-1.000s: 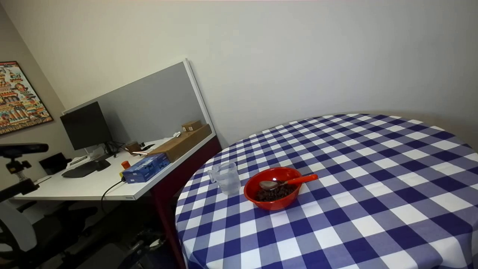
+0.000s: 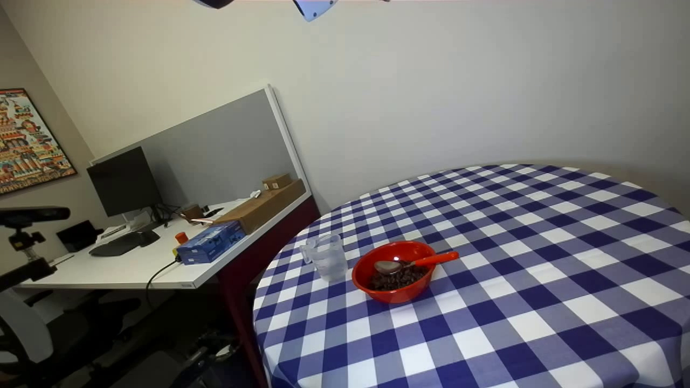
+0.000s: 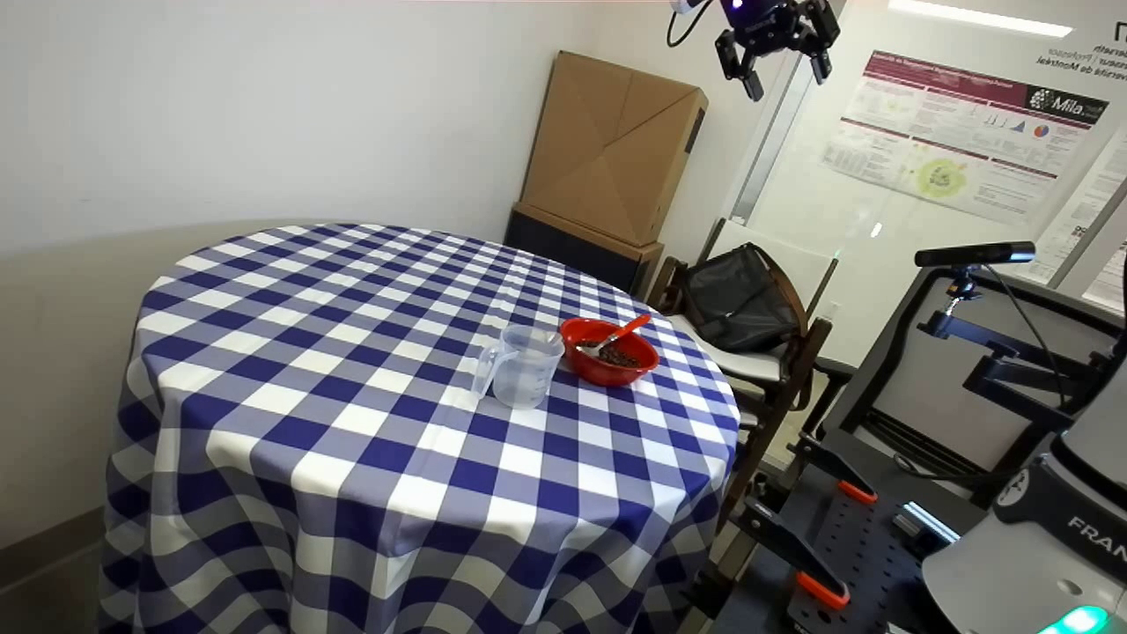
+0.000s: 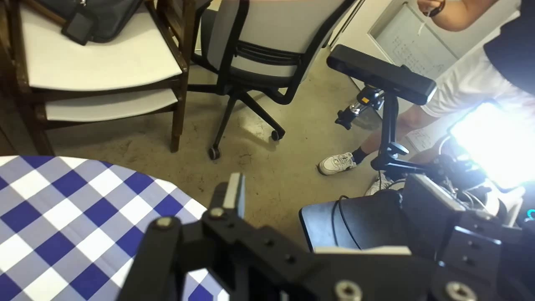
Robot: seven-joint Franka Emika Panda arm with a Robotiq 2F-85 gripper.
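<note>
A red bowl [image 2: 402, 295] with dark small pieces in it stands on the checkered table. Resting in it is a spoon [image 2: 434, 259] whose red handle sticks out over the rim. Beside the bowl is a clear measuring cup [image 3: 525, 370], upright, its handle pointing away from the bowl. High above the table's level, my gripper [image 3: 786, 78] hangs at the top of exterior view 2, its fingers spread apart. In the wrist view the fingers [image 4: 233, 193] also stand wide apart, with only floor and background between them.
The blue-and-white tablecloth [image 3: 349, 359] is otherwise bare. A chair with a black bag [image 3: 745, 296] stands by the table's edge. Camera stands, a mesh office chair [image 4: 271, 40] and a person's legs [image 4: 416, 120] show in the wrist view.
Part of the arm has come into the top edge of exterior view 1, where none showed before. The bowl, spoon and cup have not moved.
</note>
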